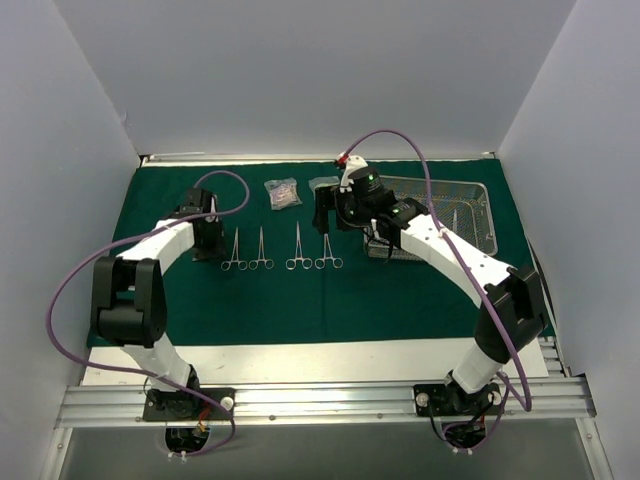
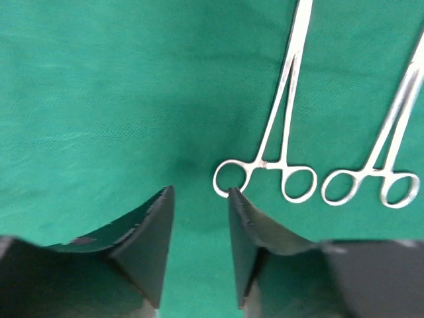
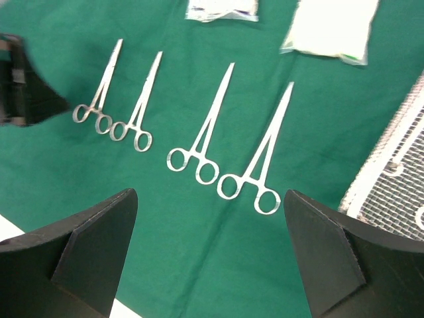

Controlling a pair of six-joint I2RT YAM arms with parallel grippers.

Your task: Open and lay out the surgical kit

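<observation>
Several silver clamps lie in a row on the green cloth, rings toward the front. The leftmost clamp (image 2: 289, 73) rests flat beside its neighbour (image 2: 392, 126). My left gripper is open just left of and in front of that clamp's rings, with nothing held between its fingers. From the right wrist view, two more clamps (image 3: 211, 122) (image 3: 268, 142) lie farther right, close beside each other. My right gripper hangs open and empty above the cloth, its fingers (image 3: 99, 248) spread wide.
A mesh metal tray (image 1: 470, 190) holding some instruments stands at the right, partly behind my right arm. Two clear packets, one pinkish (image 1: 283, 193) and one white (image 3: 334, 26), lie behind the clamps. The front strip of cloth (image 1: 260, 310) is bare.
</observation>
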